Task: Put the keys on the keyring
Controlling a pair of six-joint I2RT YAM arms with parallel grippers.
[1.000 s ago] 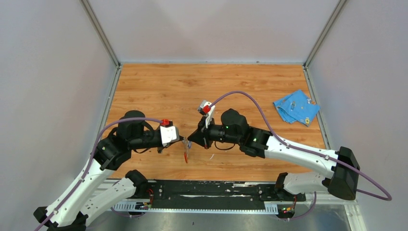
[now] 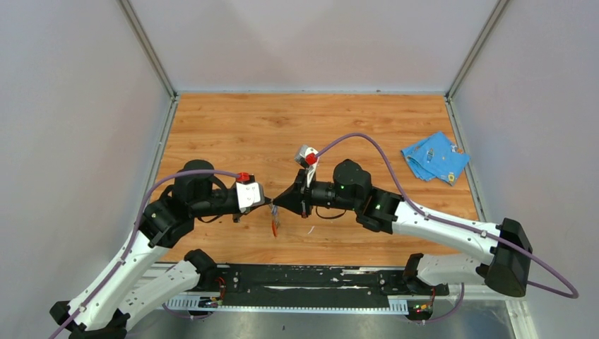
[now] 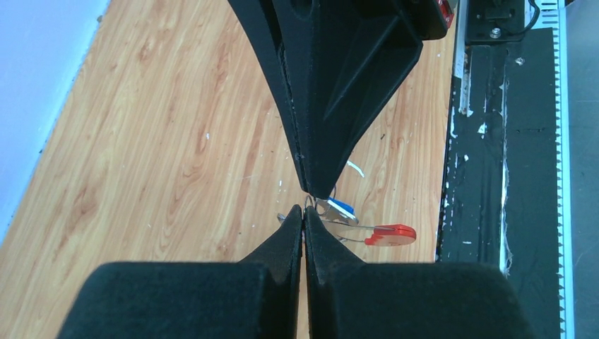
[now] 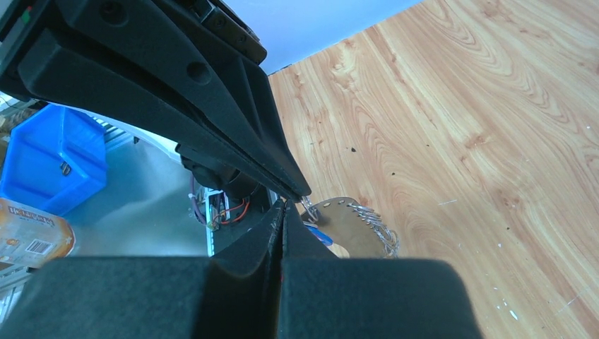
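Observation:
My left gripper and right gripper meet tip to tip over the table's middle, both shut. A small metal ring or clip (image 4: 309, 209) shows at their tips, with keys hanging beneath: one with a red head (image 3: 393, 235), one blue piece (image 4: 319, 234), and a metal plate (image 4: 347, 222) with wire loops along its edge. Exactly which fingertips pinch which piece is too small to tell.
A folded blue cloth (image 2: 434, 157) lies at the right back of the wooden table (image 2: 297, 120). The back of the table is otherwise clear. A blue bin (image 4: 53, 162) and a jar (image 4: 32, 233) stand off the table in the right wrist view.
In the top view my right gripper has shifted slightly left, closer to the left gripper's tips. The left arm is almost unchanged.

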